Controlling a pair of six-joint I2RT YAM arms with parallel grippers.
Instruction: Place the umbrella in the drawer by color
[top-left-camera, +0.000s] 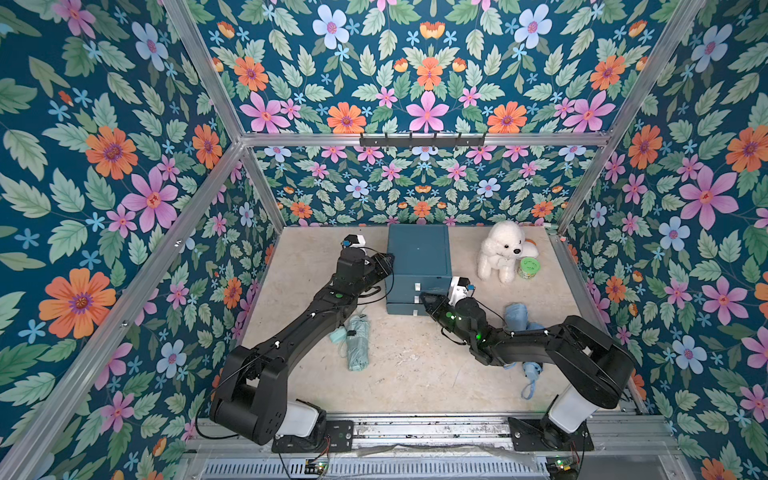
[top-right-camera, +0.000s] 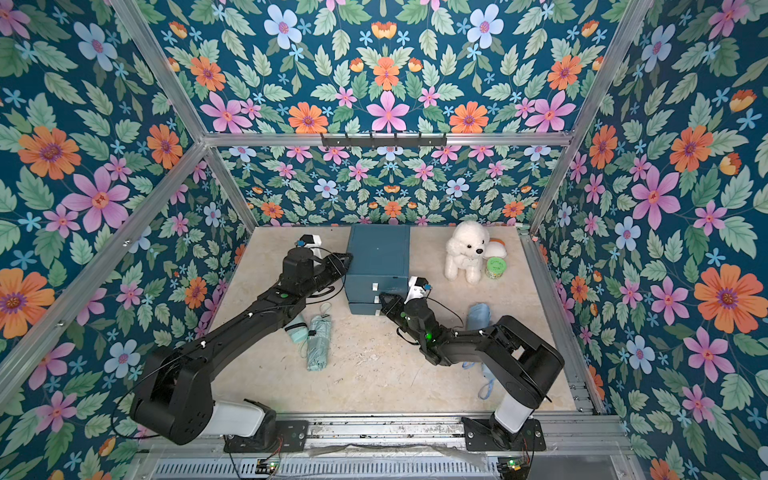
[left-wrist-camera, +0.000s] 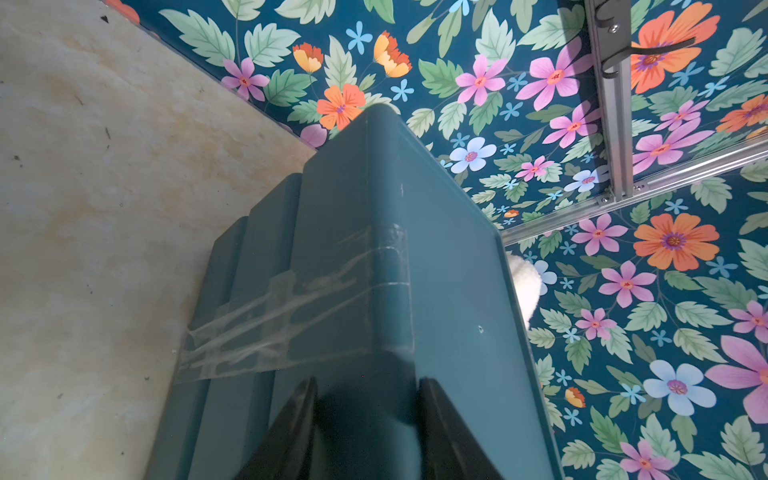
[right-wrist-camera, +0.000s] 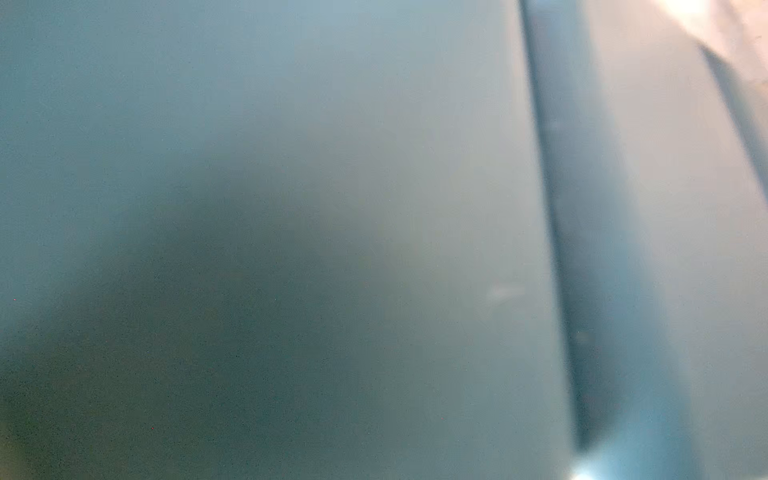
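Observation:
A teal drawer box (top-left-camera: 417, 248) stands at the back centre, all drawers apparently shut. My left gripper is at its left side, fingers part open at that side's top edge. My right gripper (top-right-camera: 385, 302) is at the box's lower front by the small white handles; its wrist view is a blurred close-up of teal plastic, and its fingertips are hidden there. A pale green folded umbrella (top-left-camera: 357, 344) lies left of centre at the front. A light blue umbrella (top-right-camera: 478, 314) lies at the right, partly hidden under the right arm.
A white plush dog (top-left-camera: 502, 248) and a green-lidded jar (top-left-camera: 529, 266) stand at the back right. A small mint object (top-right-camera: 296, 328) lies beside the green umbrella. The front centre of the table is clear apart from scattered bits.

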